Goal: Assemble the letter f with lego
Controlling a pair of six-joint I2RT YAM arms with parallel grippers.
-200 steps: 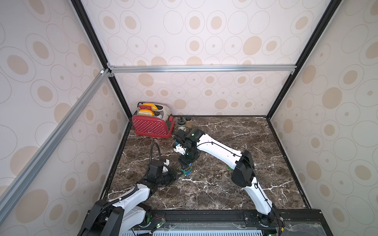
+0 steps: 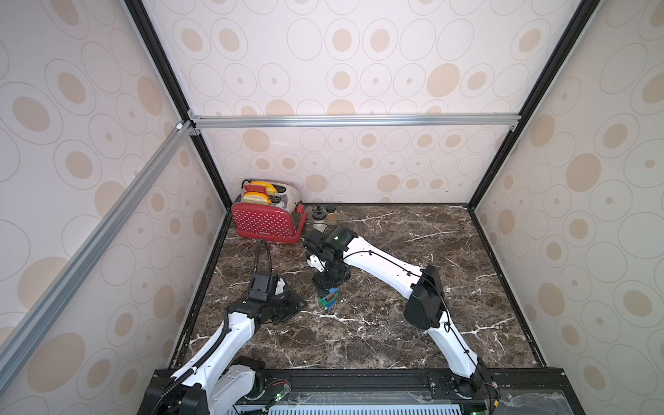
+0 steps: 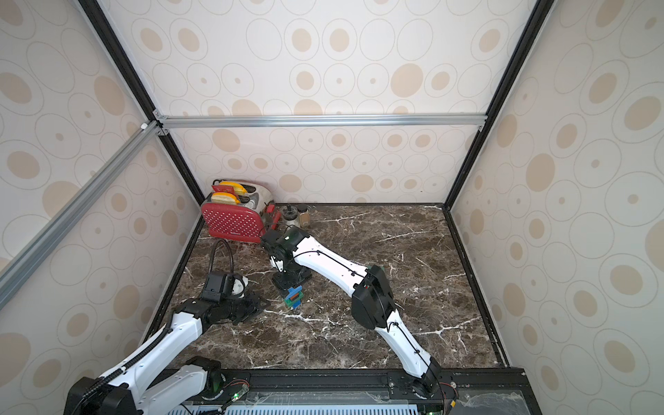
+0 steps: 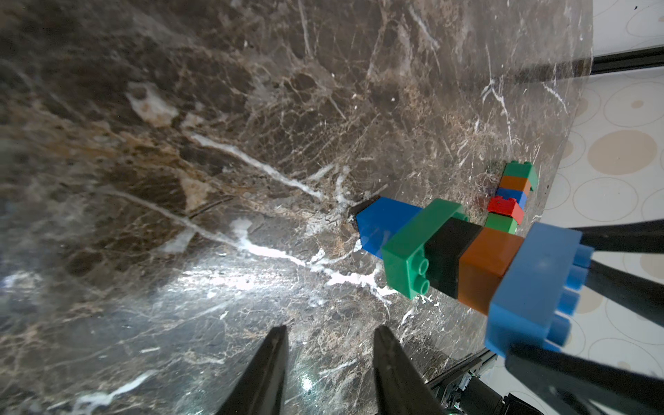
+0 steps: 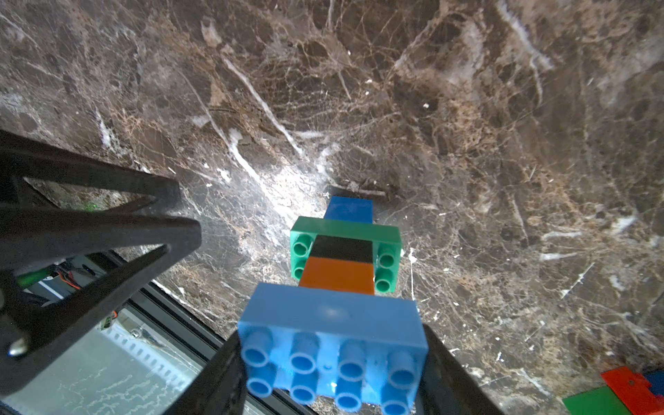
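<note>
My right gripper is shut on a light blue brick (image 5: 332,310), which joins an orange brick (image 5: 335,275), a black brick (image 5: 339,247), a green brick (image 5: 387,266) and a blue brick (image 5: 349,209) in one assembly. In the left wrist view it shows at right, the blue brick (image 4: 384,221) at its far end. My left gripper is beside it, fingers apart with nothing between. In the right wrist view the left fingers (image 5: 138,231) appear at left. A separate group of red, green, blue and orange bricks (image 4: 505,206) lies on the table.
A red toaster-like object (image 2: 266,221) with yellow items and small containers (image 2: 319,218) stand at the back left. The marble table (image 2: 498,290) is mostly clear at back and right. Walls enclose it.
My left arm has risen and moved slightly back to the left, away from the assembly. My right arm and the assembly have stayed nearly still.
</note>
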